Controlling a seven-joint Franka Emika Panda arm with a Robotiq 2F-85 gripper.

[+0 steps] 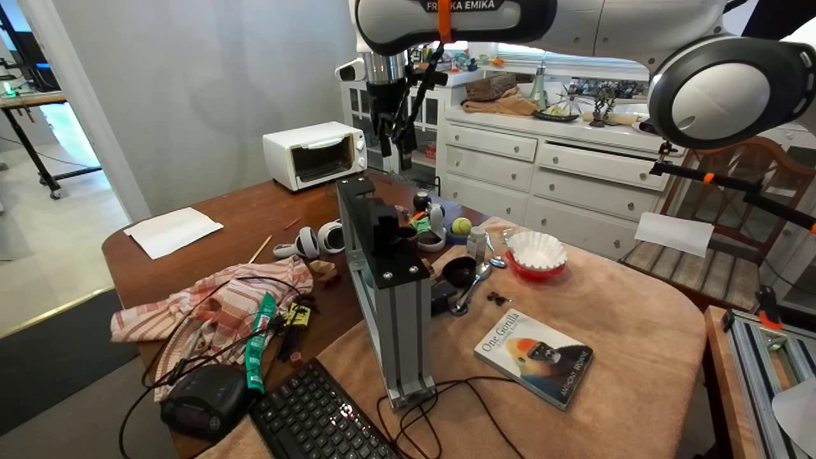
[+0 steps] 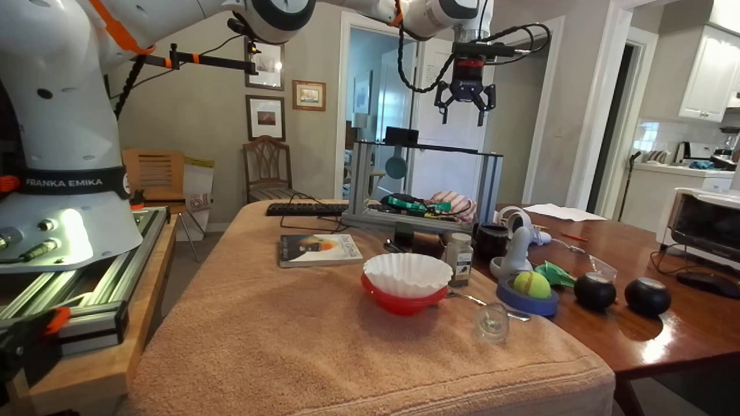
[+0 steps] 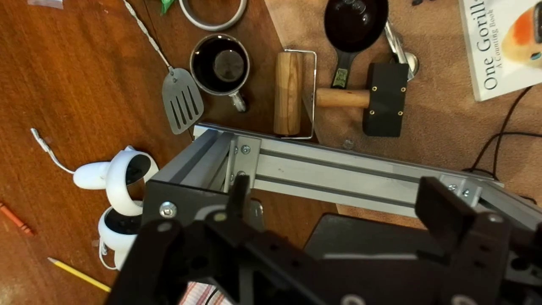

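My gripper hangs high over the table with its fingers spread and the gap between them empty. In the wrist view, the open gripper has the grey metal frame beneath it. Past the frame's bar lies a mallet with a black head and a wooden handle. A wooden roller, a dark mug, a small black pan and a slotted spatula lie around it. No object touches the fingers.
The upright frame is a tall obstacle mid-table. White filters sit in a red bowl, near a book. A toaster oven stands at the far end. The table's front area is clear.
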